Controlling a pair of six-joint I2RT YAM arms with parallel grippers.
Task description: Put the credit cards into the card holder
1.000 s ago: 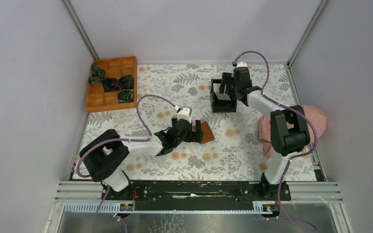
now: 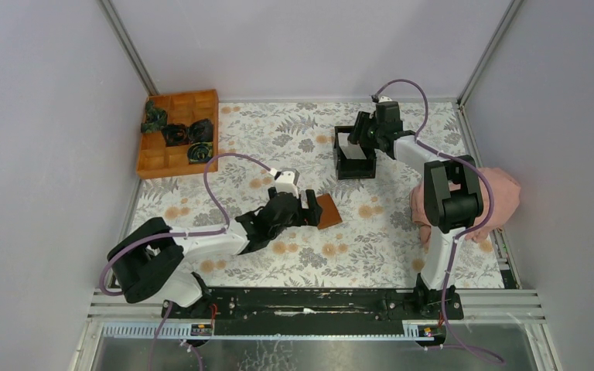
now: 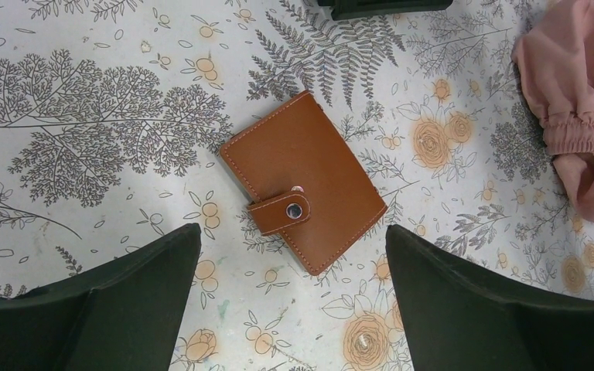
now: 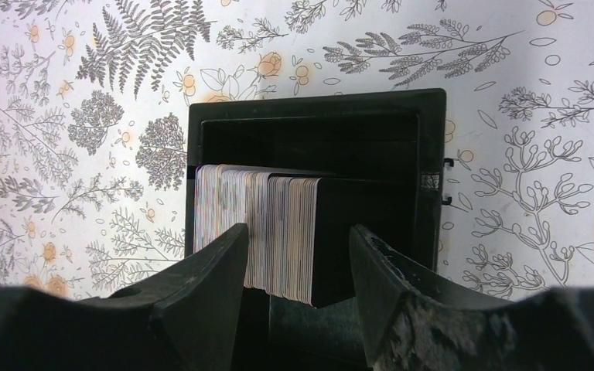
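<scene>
A brown leather card holder (image 3: pixel 317 170) with a snap strap lies flat on the patterned table, below my open left gripper, whose fingers stand wide apart around it in the left wrist view. At the back right a black box (image 2: pixel 356 173) holds a tight row of cards (image 4: pixel 278 232) with a black end face. My right gripper is over that box, part open, its two fingertips at either side of the front part of the card stack; whether they touch the cards I cannot tell.
A wooden compartment tray (image 2: pixel 155 158) with dark items stands at the back left. A pink cloth (image 2: pixel 503 197) lies at the right edge, under the right arm. The table's middle around the card holder is mostly clear.
The left arm has shifted slightly left over the card holder. The right arm has adjusted slightly above the box.
</scene>
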